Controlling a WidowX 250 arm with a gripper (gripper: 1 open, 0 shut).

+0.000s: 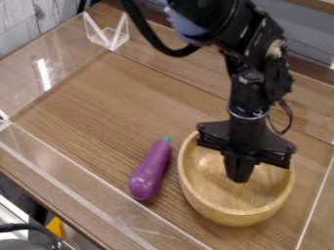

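Observation:
My black gripper (239,166) hangs over a wooden bowl (232,209), its fingers close together with nothing visible between them; it looks shut. The fingertips are at the upper inside of the bowl, and the gripper hides part of the rim behind it. A purple toy eggplant (148,171) with a green tip lies on the wooden table just left of the bowl, outside it.
The table (104,107) is largely clear at the upper left. A clear plastic object (108,31) stands at the back left, and clear panels line the left edge. Dark cables and a small yellow item sit past the lower left edge.

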